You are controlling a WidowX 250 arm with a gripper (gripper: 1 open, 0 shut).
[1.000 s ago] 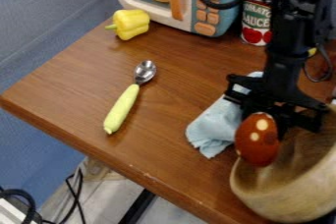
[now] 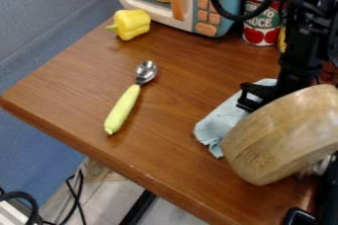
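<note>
The black robot arm point(image 2: 306, 41) reaches down at the right, behind a wooden bowl point(image 2: 284, 135) that is tilted with its outside toward the camera. The gripper point(image 2: 251, 99) is mostly hidden by the bowl, so its fingers' state is unclear. A folded pale blue cloth point(image 2: 214, 128) lies at the bowl's left. A spoon with a pale yellow-green handle point(image 2: 123, 108) lies on the middle of the table.
A toy microwave point(image 2: 185, 0) stands at the back, with a yellow pepper point(image 2: 129, 25) at its left and a red can point(image 2: 260, 32) at its right. The left of the wooden table point(image 2: 73, 96) is clear.
A second ago the bowl stood lower right, with a red-orange speckled object visible at the gripper. The bowl has since swung up and tipped, and that object is now out of sight.
</note>
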